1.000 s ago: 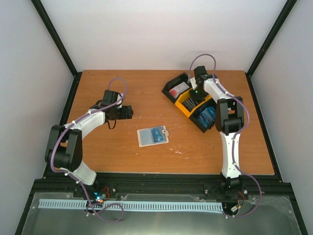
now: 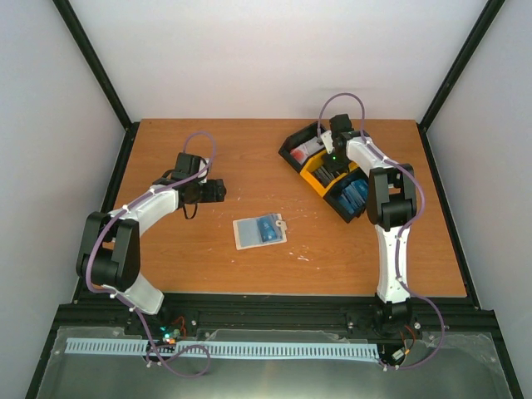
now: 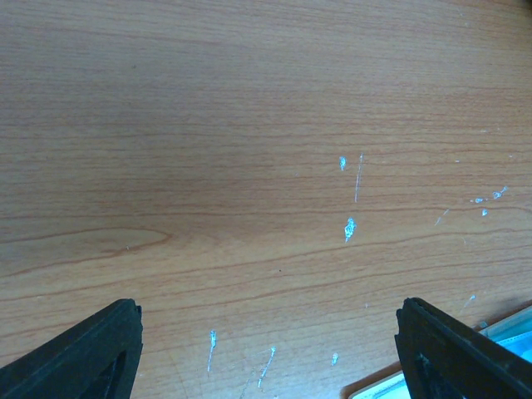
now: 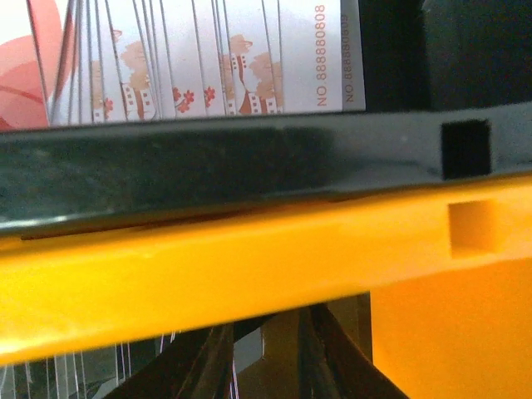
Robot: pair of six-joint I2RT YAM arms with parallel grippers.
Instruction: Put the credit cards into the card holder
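Beside the middle of the table lies a clear card holder (image 2: 246, 235) with a blue card (image 2: 268, 229) on its right part; its corner (image 3: 381, 387) peeks in at the lower right of the left wrist view. Dark cards (image 2: 324, 175) stand in the yellow bin (image 2: 310, 177). My right gripper is down in that bin, its fingers (image 4: 209, 362) a small gap apart. A pale card surface (image 4: 248, 349) shows in the gap; whether they touch it is hidden. My left gripper is part open above bare table, left of the holder.
Two black bins flank the yellow one: one with red and white cards (image 2: 307, 150), the other with blue cards (image 2: 355, 194). The yellow rim (image 4: 249, 266) crosses close to my right fingers. The table's left and front are clear.
The row of bins has shifted slightly to the right. My right gripper has sunk a little into the yellow bin. The left arm and the card holder have stayed still.
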